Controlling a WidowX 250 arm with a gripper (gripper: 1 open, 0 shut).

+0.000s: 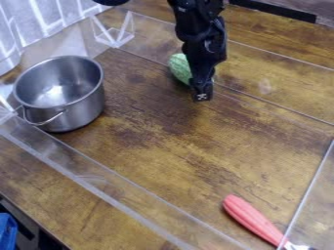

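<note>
My black gripper [201, 80] hangs at the top middle of the view, low over a pale green vegetable-like object [181, 65] and partly covering it. Whether the fingers are open or closed around it is hard to tell. At the left stands a steel pot [59, 93] with a wire handle, empty inside. A pink-red elongated object [251, 217] lies at the lower right of the wooden table [170, 166].
Clear plastic walls or panels edge the work area at left, right and back. The middle of the table is bare. A small blue item [7, 232] sits at the lower left corner.
</note>
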